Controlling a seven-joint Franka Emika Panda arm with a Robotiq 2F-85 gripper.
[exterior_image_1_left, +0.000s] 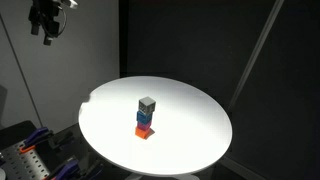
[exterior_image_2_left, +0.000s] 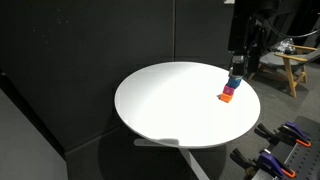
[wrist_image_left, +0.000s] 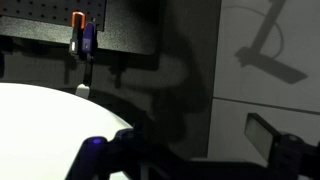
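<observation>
A stack of small blocks stands on the round white table: a grey block on top, then a blue block, a pink-purple block and an orange block at the bottom. In exterior view 2 the orange block and the pink one show near the table's right side, while the dark arm hides the upper part of the stack. My gripper is open, its two dark fingers wide apart with only floor between them. It hangs high, off the table's left side in exterior view 1.
Beside the table is the robot's dark base bench, with blue and orange clamps along its edge. Most of the white tabletop is bare. A wooden chair stands in the background.
</observation>
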